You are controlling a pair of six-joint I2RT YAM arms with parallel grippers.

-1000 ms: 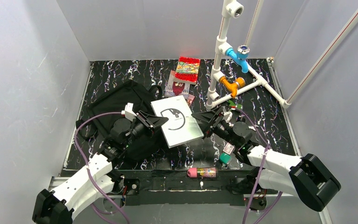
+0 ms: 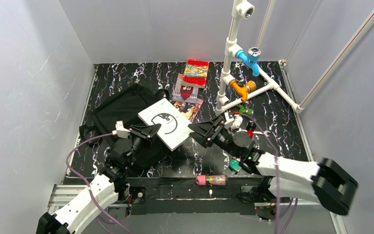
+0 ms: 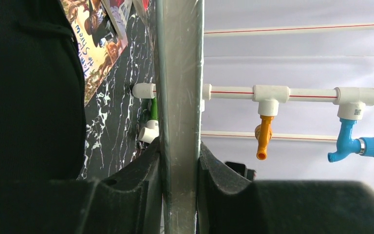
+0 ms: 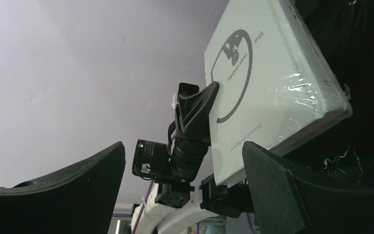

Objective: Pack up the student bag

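Observation:
A shrink-wrapped white book [image 2: 168, 121] with a dark ring on its cover hangs tilted over the right side of the black bag [image 2: 126, 109]. My left gripper is shut on it, one finger on each cover, and the spine or edge runs up through the left wrist view. To the book's right, my right gripper [image 2: 194, 130] stands open near its edge. In the right wrist view nothing is gripped between the right fingers; the book [image 4: 258, 87] lies beyond them. The bag's opening cannot be made out.
Several books, among them a red-edged one [image 2: 196, 73], lie behind the white book. A pipe frame with an orange tap [image 2: 243, 90] and a blue tap [image 2: 248, 61] rises at the right. A pink-capped bottle [image 2: 211, 180] lies at the front edge.
The white book has shifted left with my left gripper and turned, now more over the bag. My right gripper has moved left and stands open beside the book's edge.

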